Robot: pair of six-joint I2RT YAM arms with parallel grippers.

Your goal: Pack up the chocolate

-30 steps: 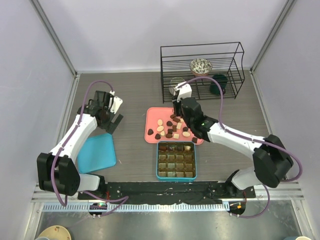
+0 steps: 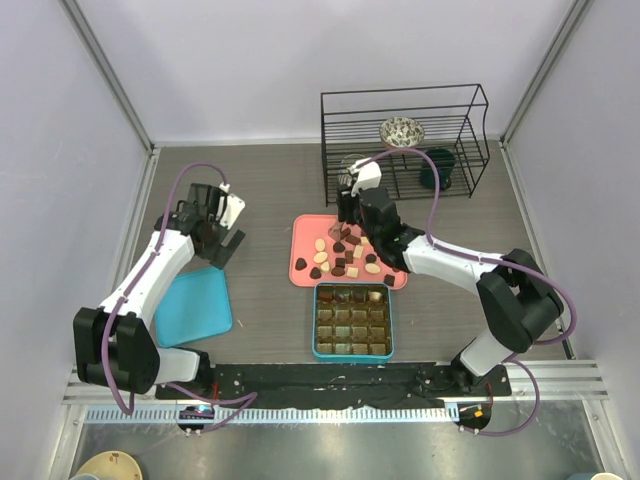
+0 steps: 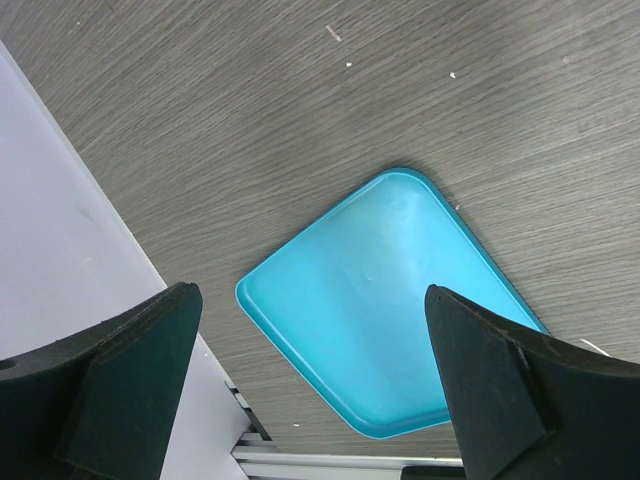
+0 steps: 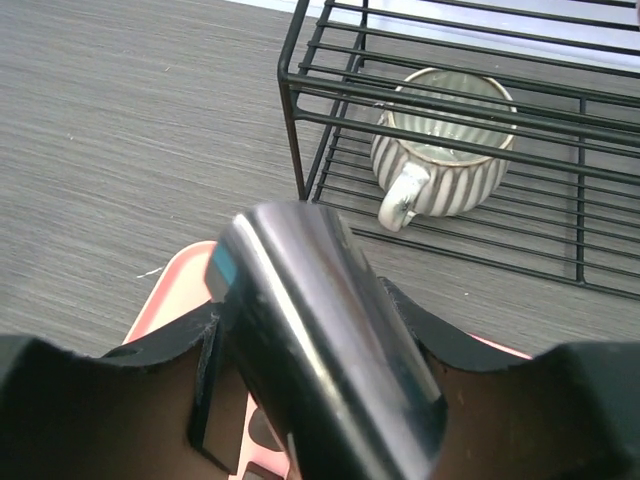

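Assorted chocolates lie on a pink tray, below which sits a blue-rimmed box of gold compartments, a few at its top holding pieces. My right gripper is over the tray's upper part; in its wrist view a blurred dark metallic end fills the middle, and what lies between its fingers is hard to see. My left gripper stands open and empty over an empty blue tray on the left.
A black wire rack at the back holds a striped mug, a patterned bowl and a dark green cup. Walls border both sides; bare table lies between the arms.
Since a second ago my right arm has swung left, its gripper shifting slightly leftward over the pink tray. My left arm is unchanged.
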